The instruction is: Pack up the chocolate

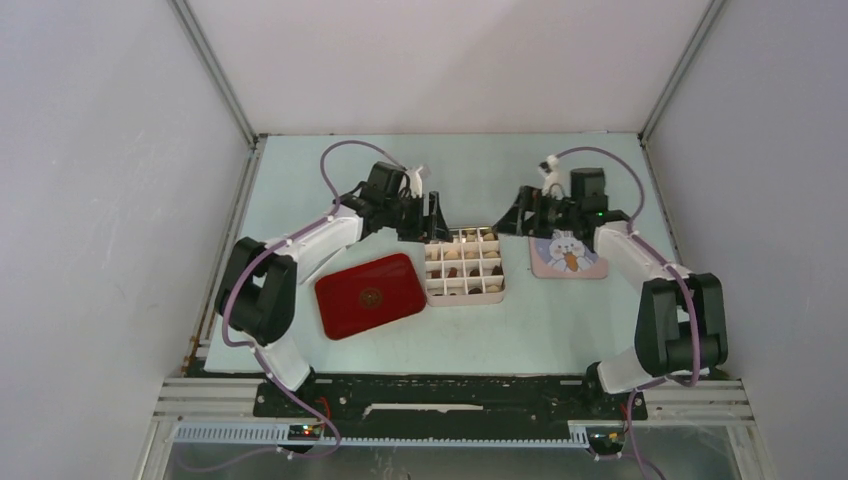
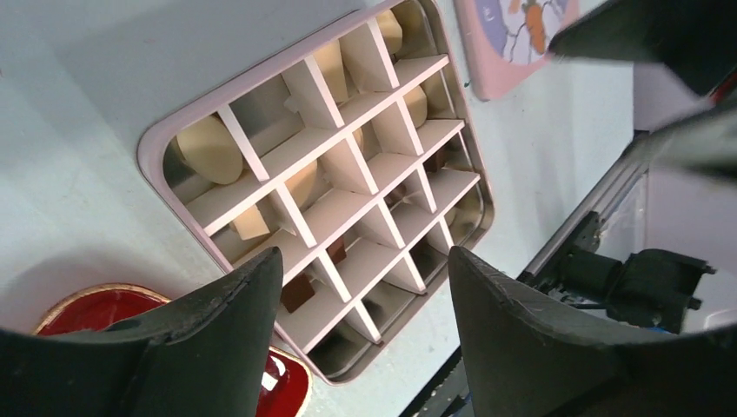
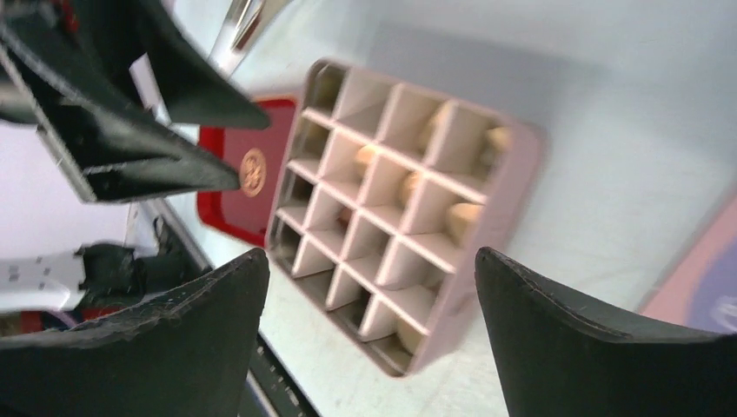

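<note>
The pink divided box point(image 1: 463, 298) sits mid-table, several chocolates in its compartments, some pale, some dark brown point(image 2: 297, 293). My left gripper is over its left back part; its fingers are apart in the left wrist view, nothing visible between them. My right gripper hangs above the box's right back corner, part open with nothing seen between its fingers. The pink lid with a rabbit picture point(image 1: 568, 255) lies on the table right of the box, partly under the right arm.
A red tray point(image 1: 369, 297) lies left of the box at the front, with long pale utensils behind it under the left arm. The front and back of the table are mostly clear.
</note>
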